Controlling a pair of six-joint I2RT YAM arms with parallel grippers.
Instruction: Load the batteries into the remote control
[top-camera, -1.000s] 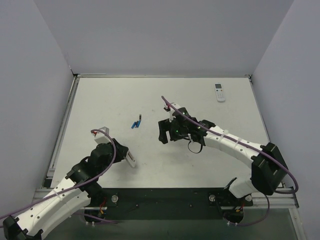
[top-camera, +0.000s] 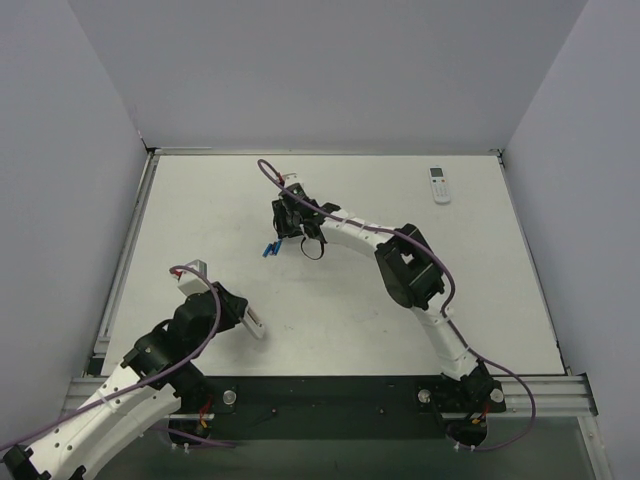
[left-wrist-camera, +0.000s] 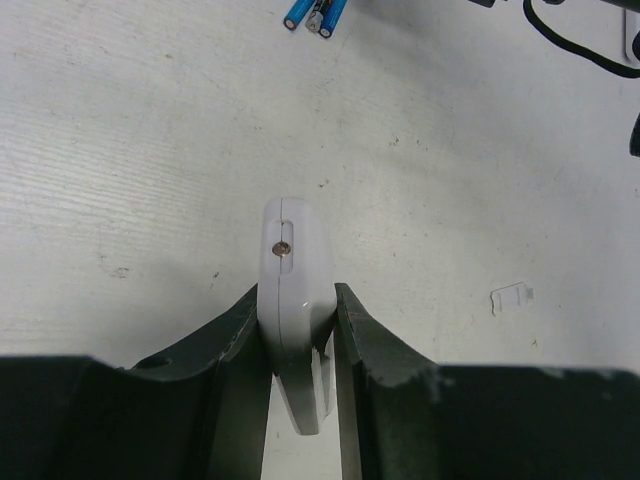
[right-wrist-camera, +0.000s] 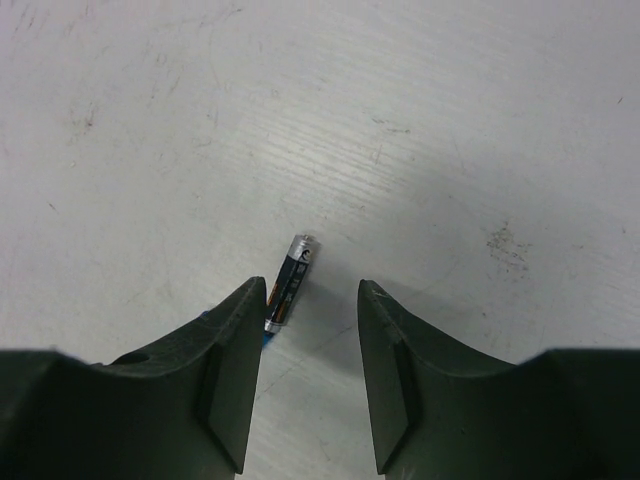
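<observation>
The white remote control (left-wrist-camera: 297, 250) is clamped between the fingers of my left gripper, its narrow end facing up in the left wrist view. From the top view, the remote (top-camera: 254, 322) juts out of that gripper near the table's front left. Two blue batteries (left-wrist-camera: 297, 12) lie close together at the top of the left wrist view, with a dark, silver-tipped battery between them. My right gripper is open above them. That dark battery (right-wrist-camera: 290, 282) shows partly behind the left finger; the blue ones are mostly hidden there.
Another white remote-like object (top-camera: 439, 185) with a dark screen lies at the far right. A small pale piece (left-wrist-camera: 511, 297) rests on the table in the left wrist view. The right half of the white table (top-camera: 490, 280) is largely bare.
My right arm has swept left across the table to the batteries, which are now partly covered by its gripper. The left gripper has shifted slightly left with the remote.
</observation>
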